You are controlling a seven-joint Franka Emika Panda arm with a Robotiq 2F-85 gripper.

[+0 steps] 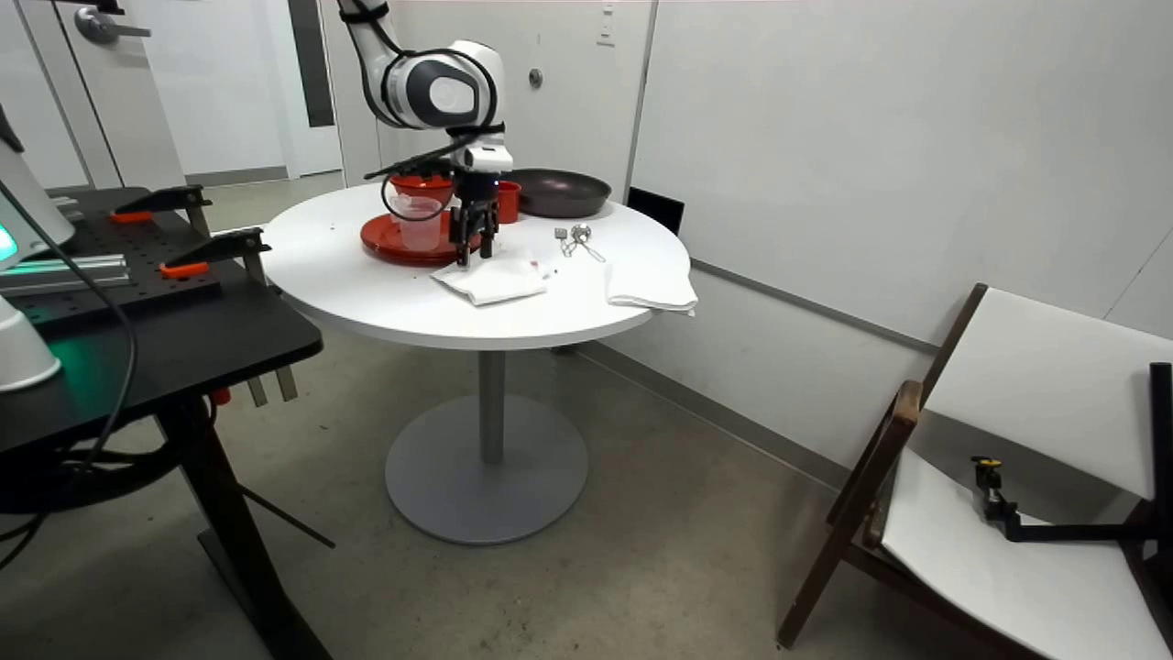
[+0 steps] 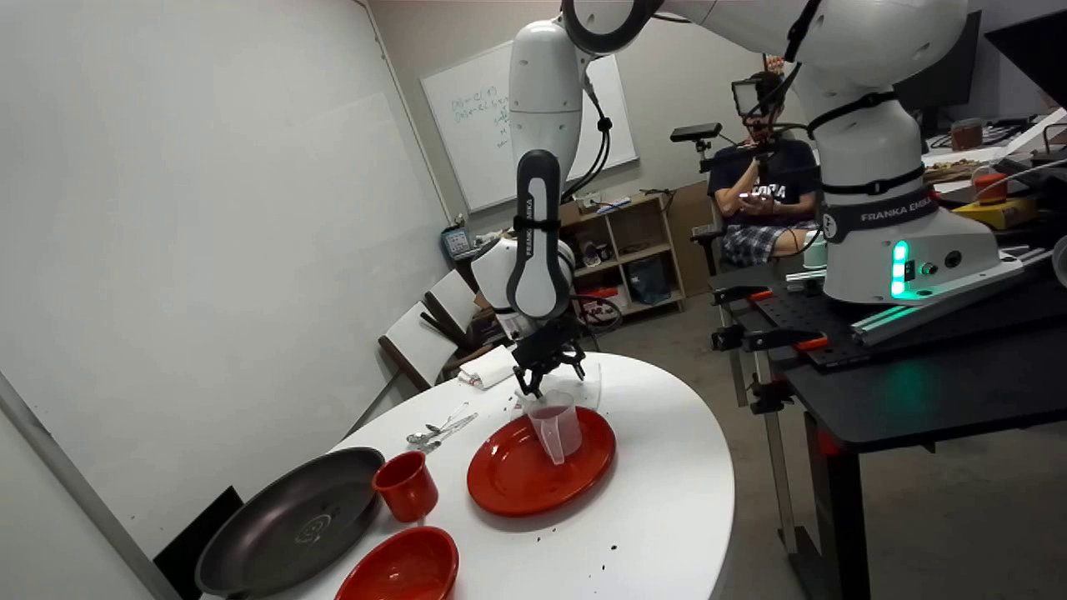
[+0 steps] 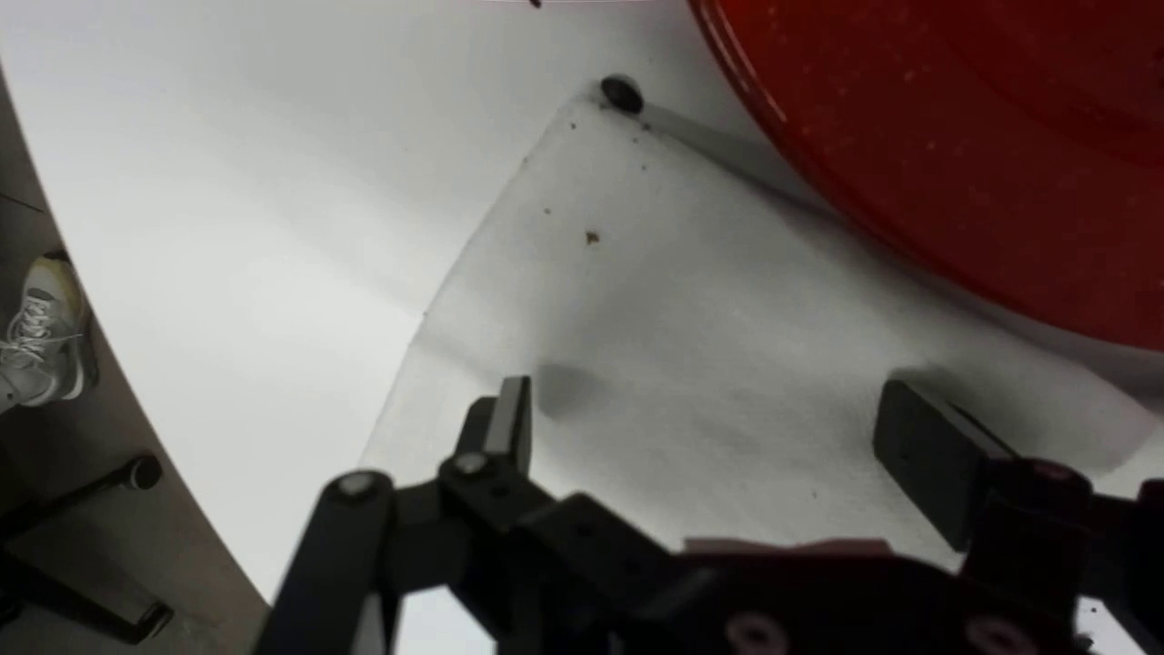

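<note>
Spread flat on the white table is a white cloth [image 3: 698, 327], its corner near the red plate's edge in the wrist view. My gripper stands open just above this cloth, one finger on either side, with nothing between them. In exterior view 1 the gripper [image 1: 474, 255] points straight down over the back part of the cloth [image 1: 495, 281]. Beside it lies the red plate [image 2: 500, 478], which carries a clear plastic measuring cup [image 2: 556, 428]. Whether the fingertips touch the cloth, I cannot tell.
A second folded white cloth [image 1: 651, 288] lies at the table's right edge. Metal utensils [image 2: 440, 432], a red mug [image 2: 407, 487], a red bowl [image 2: 405, 570] and a dark pan [image 2: 290, 525] occupy the table's other side. Small dark crumbs dot the tabletop.
</note>
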